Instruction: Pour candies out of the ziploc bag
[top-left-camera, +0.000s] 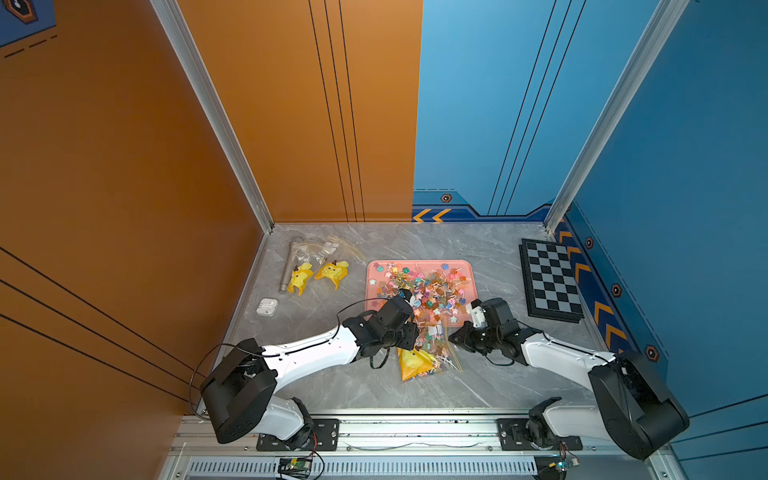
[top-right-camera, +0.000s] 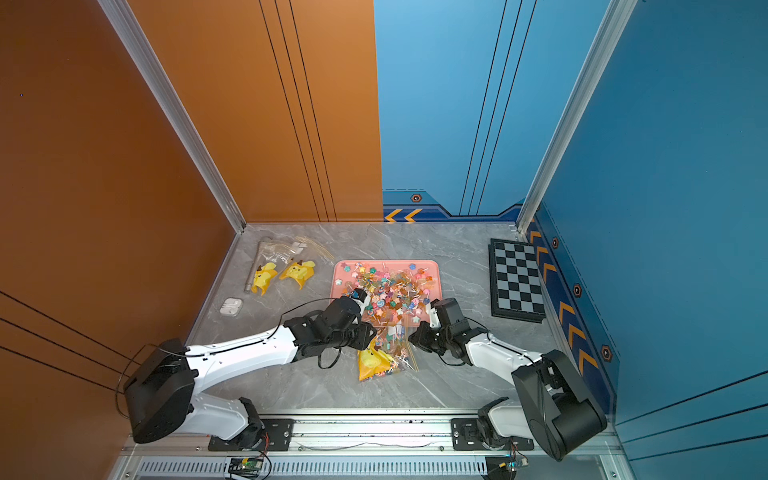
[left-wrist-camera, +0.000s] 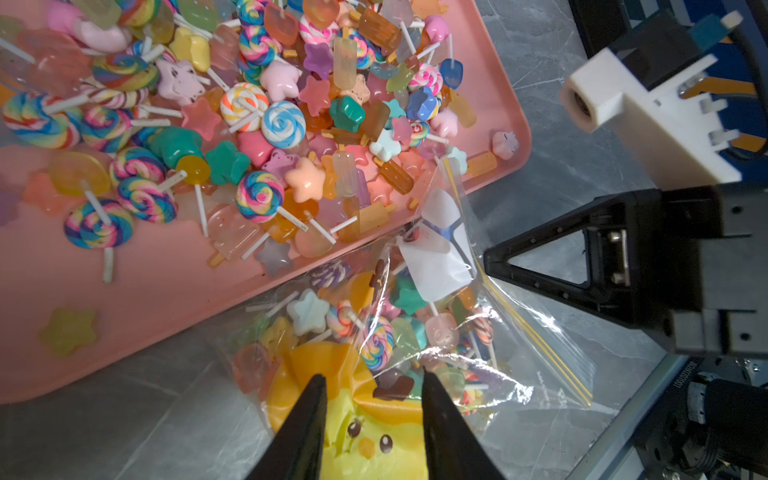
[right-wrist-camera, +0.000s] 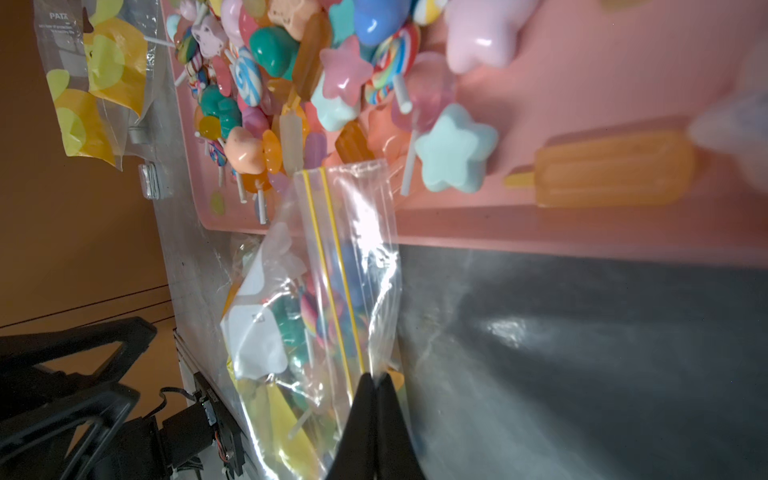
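Note:
The clear ziploc bag (left-wrist-camera: 512, 360), with a yellow character print, lies in front of the pink tray (top-left-camera: 376, 280). Candies (left-wrist-camera: 376, 340) show inside it. Its zip end, with two yellow lines, reaches over the tray's near rim in both wrist views. My left gripper hovers over the printed end, its fingers parted and nothing visible between them. From the right, my right gripper is shut with its tips at the zip strip. Whether bag film is caught between those tips cannot be told.
Many loose candies (left-wrist-camera: 304, 180) fill the tray. Yellow-printed bags (top-left-camera: 331, 273) lie at the back left, near a small white case (top-left-camera: 267, 306). A checkered board (top-left-camera: 552, 280) stands at the right. Bare table lies between board and tray.

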